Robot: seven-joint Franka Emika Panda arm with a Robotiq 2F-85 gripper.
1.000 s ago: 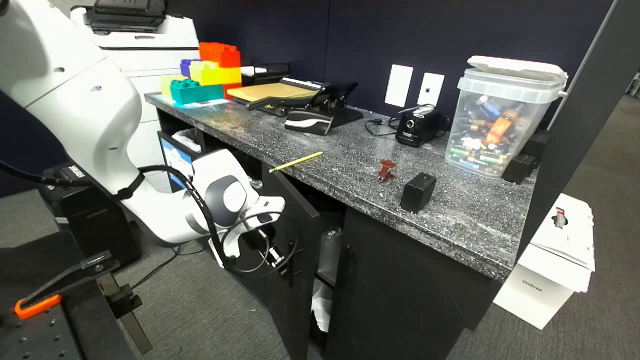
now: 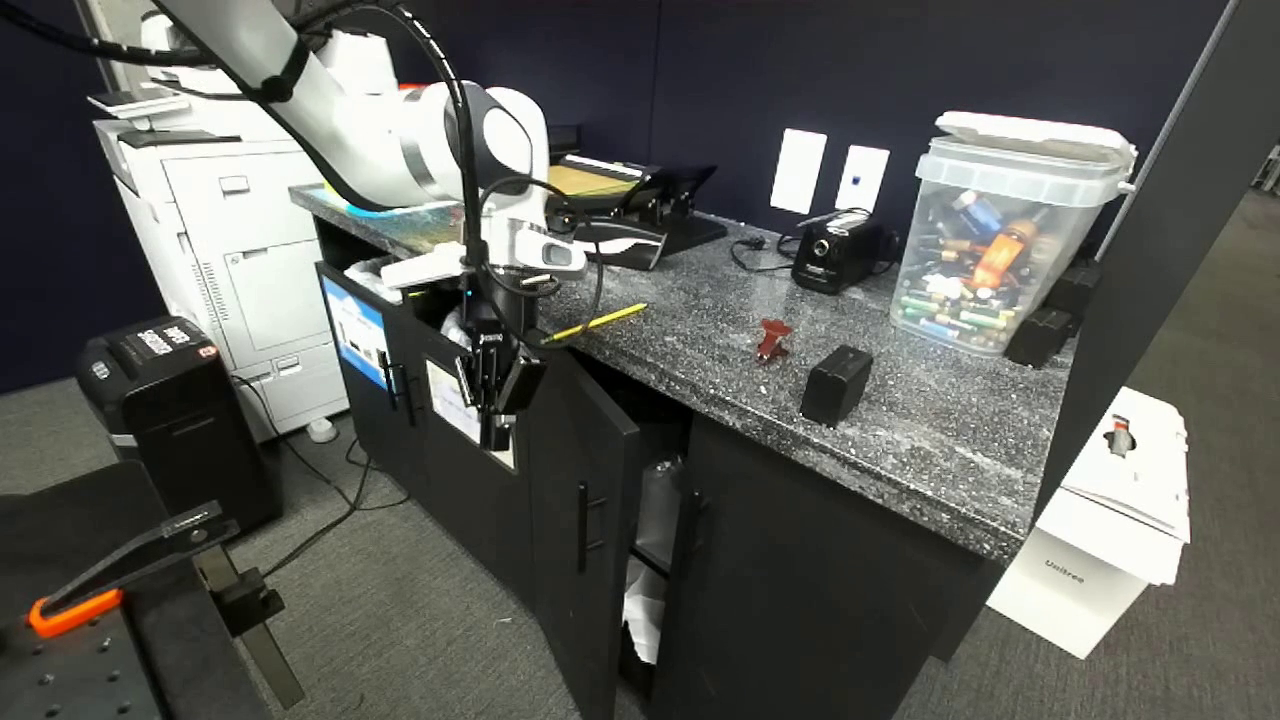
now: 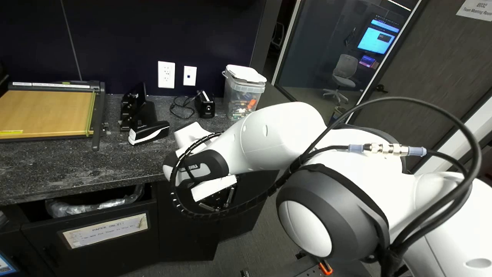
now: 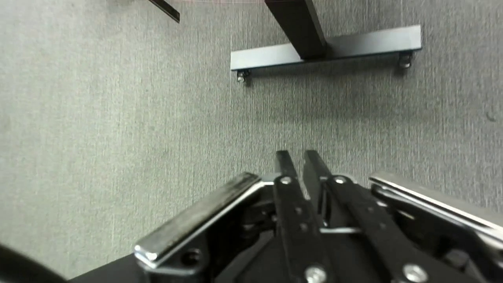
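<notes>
My gripper (image 2: 497, 420) points downward in front of the cabinet fronts, beside the counter edge. In the wrist view its fingers (image 4: 285, 165) stand a narrow gap apart, with carpet and a metal stand's foot showing beyond and nothing held. The black cabinet door (image 2: 558, 456) stands ajar, swung outward; its vertical handle (image 2: 585, 526) lies below and right of the gripper in exterior view 1. Through the opening a clear plastic bag (image 2: 659, 510) shows. In exterior view 2 the arm and hand mostly hide the fingers.
On the speckled counter (image 2: 720, 348) lie a yellow pencil (image 2: 596, 324) near the edge, a red clip (image 2: 773, 340), a black block (image 2: 836, 384) and a tub of batteries (image 2: 1008, 240). A paper drawer (image 3: 108, 228) stands partly out. Bare carpet lies below.
My hand has risen from low beside the door handle to about counter height, turning to point down. The door looks ajar by the same amount; the counter items have not moved.
</notes>
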